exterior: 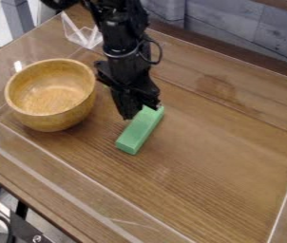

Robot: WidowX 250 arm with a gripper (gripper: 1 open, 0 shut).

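Note:
A green rectangular block [140, 131] lies on the wooden table, right of centre-left. My black gripper [125, 102] hangs just above and behind the block's upper end, its fingertips low near it. The gripper appears shut; whether anything sits between its fingers cannot be made out. To the left stands a wooden bowl [51, 96].
The wooden table [216, 171] is clear to the right and front. A pale wall [229, 33] runs along the back. Clear plastic pieces sit at the left edge and back left.

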